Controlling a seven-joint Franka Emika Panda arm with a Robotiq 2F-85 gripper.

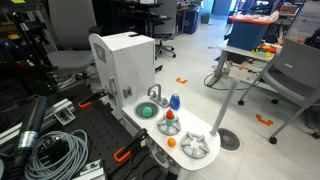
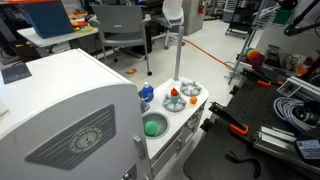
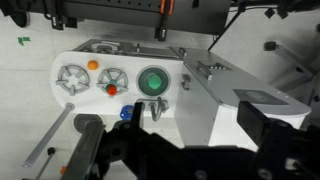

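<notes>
My gripper is open in the wrist view, its dark fingers wide apart, with nothing between them. It hangs above a white toy kitchen counter. A green round piece (image 3: pixel 154 81) lies in the sink, beside the faucet (image 3: pixel 156 108). On the burner nearer the sink stands a red-topped object (image 1: pixel 169 115). Close to it is a small blue bottle (image 1: pixel 175 102). An orange ball (image 1: pixel 171 142) rests near the counter's front edge, between the two burners. The far burner (image 1: pixel 195 146) is empty.
A tall white cabinet (image 1: pixel 125 65) rises at the sink end of the counter. Coiled grey cable (image 1: pixel 58 155) and orange-handled clamps (image 1: pixel 130 148) sit on the dark table. A grey chair (image 1: pixel 292 80) stands on the open floor behind.
</notes>
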